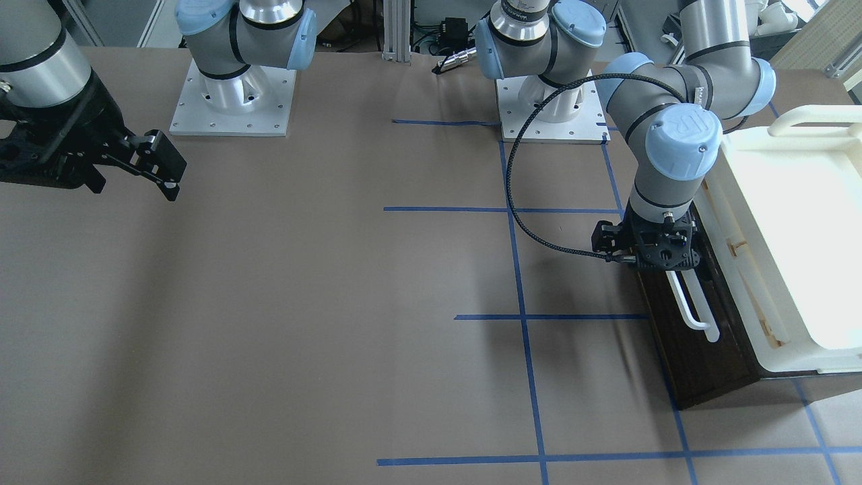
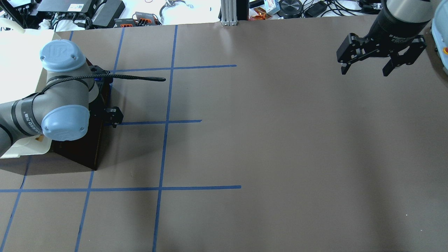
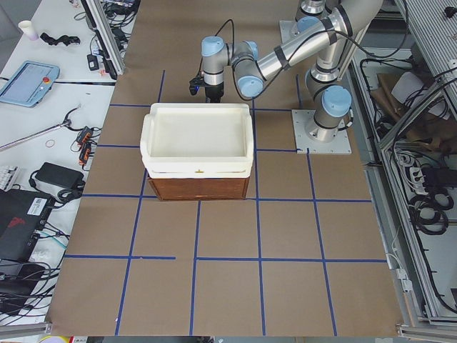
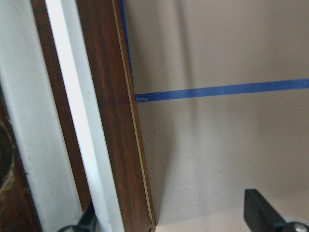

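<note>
My gripper (image 1: pixel 646 246) hangs at the side of a dark wooden box (image 1: pixel 691 356) with a white tray (image 1: pixel 808 234) on top. Directly beneath it is the white handle (image 1: pixel 687 299) on the box's side. In the left wrist view the handle (image 4: pixel 87 121) runs down past one fingertip (image 4: pixel 87 222), which sits against it; the other fingertip (image 4: pixel 258 212) is well apart over the floor, so the gripper is open. In the top view the gripper is largely hidden under the arm.
Taped floor (image 1: pixel 420 339) is clear beside the box. A second arm's black gripper (image 1: pixel 137 162) is at the far left of the front view. Other arm bases (image 1: pixel 230 121) stand at the back.
</note>
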